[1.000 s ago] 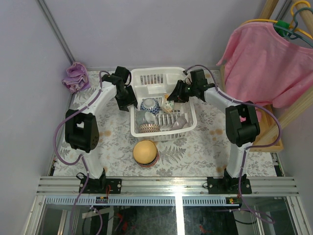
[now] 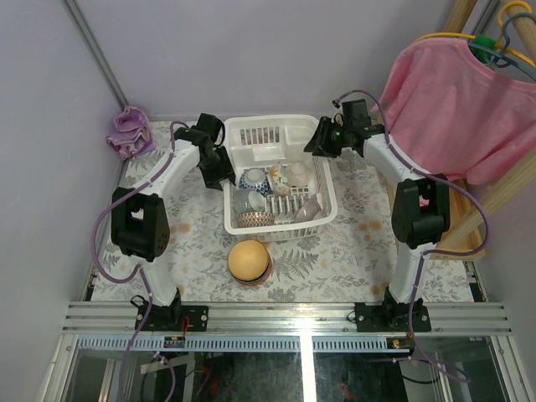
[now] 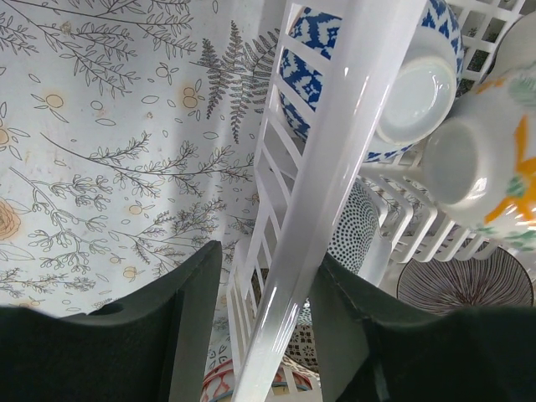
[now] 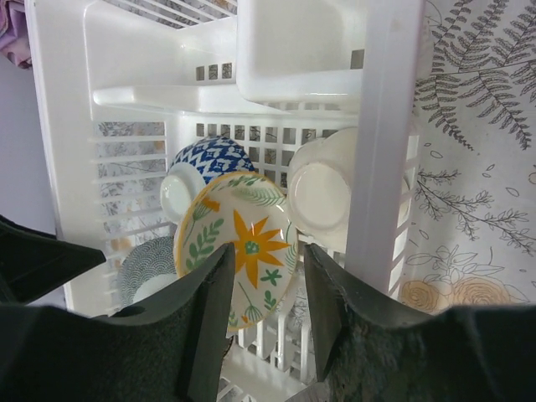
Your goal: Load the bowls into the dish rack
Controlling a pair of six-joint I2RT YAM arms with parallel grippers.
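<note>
A white dish rack (image 2: 327, 197) holds several bowls: a blue-patterned one (image 3: 429, 33), a floral one (image 4: 251, 251), a white one (image 4: 322, 188) and a speckled one (image 2: 255, 219). A stack of bowls (image 2: 248, 260), yellow on top, sits on the counter in front of the rack. My left gripper is part open, its fingers straddling the rack's left rim. My right gripper is open above the rack's right side, nothing held.
A pink shirt (image 2: 452, 100) hangs on the right beside a wooden stand (image 2: 515, 180). A purple cloth (image 2: 130, 132) lies at the back left. The patterned counter is clear on either side of the stack.
My right gripper has moved right and back, away from the floral bowl, which now rests in the rack. The left arm looks unchanged in the top view.
</note>
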